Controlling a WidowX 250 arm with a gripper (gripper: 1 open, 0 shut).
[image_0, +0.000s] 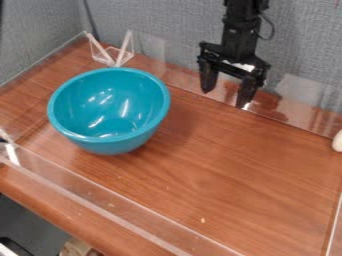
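A large turquoise bowl sits on the left part of the wooden table. Behind it at the back, toward the right of center, is my black gripper, raised over the rear edge of the table near the clear barrier, its two fingers spread open. I see nothing held between them.
A clear acrylic stand is at the back left. A small white object is at the right edge. Clear low walls border the table. The middle and front right are bare.
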